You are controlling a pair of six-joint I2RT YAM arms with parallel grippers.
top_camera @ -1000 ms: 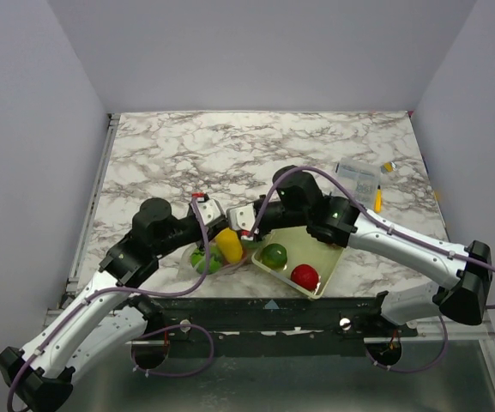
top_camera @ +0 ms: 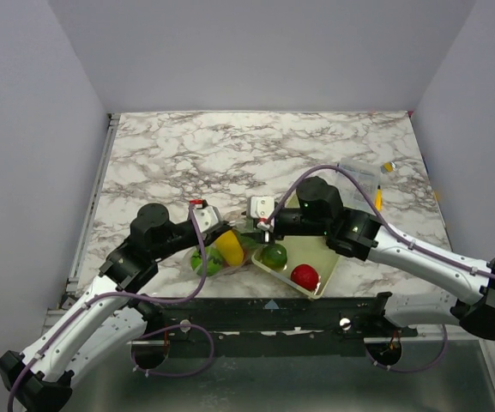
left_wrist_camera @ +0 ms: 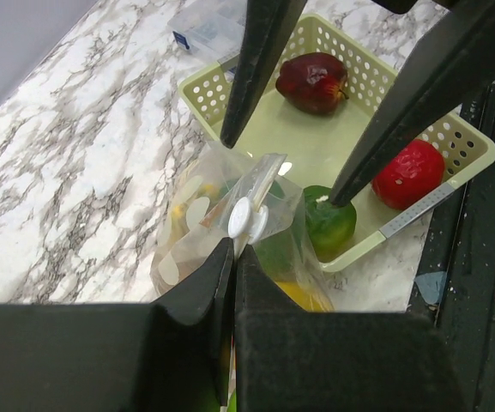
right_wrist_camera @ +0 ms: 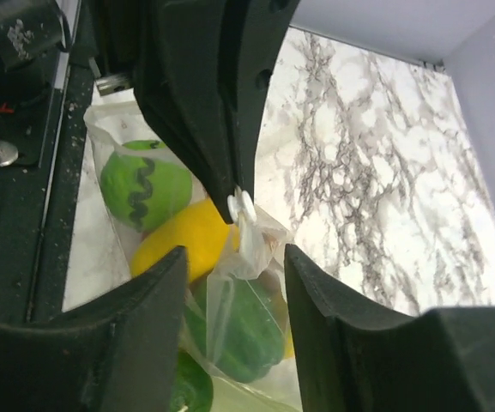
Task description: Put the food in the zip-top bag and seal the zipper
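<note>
The clear zip top bag (right_wrist_camera: 110,137) holds a green item (right_wrist_camera: 147,184), a yellow item (right_wrist_camera: 183,236) and a darker green one (right_wrist_camera: 243,330). Its zipped edge rises to my left gripper, whose fingers are shut on it right by the white slider (left_wrist_camera: 247,219). My right gripper is open, its fingertips apart on either side of the bag's edge strip just past the slider. From above, both grippers meet over the bag, which they partly hide. How far the zipper is closed cannot be made out.
A pale green basket (top_camera: 326,273) stands right of the bag, with a red tomato-like item (top_camera: 304,275), a green one (top_camera: 274,256) and a dark red one (left_wrist_camera: 311,83). A clear box (top_camera: 363,176) lies at the right. The table's back is bare.
My right gripper has drawn away to the right from the left one, with its arm swinging right too. The left arm has barely shifted, and its gripper stays over the bag.
</note>
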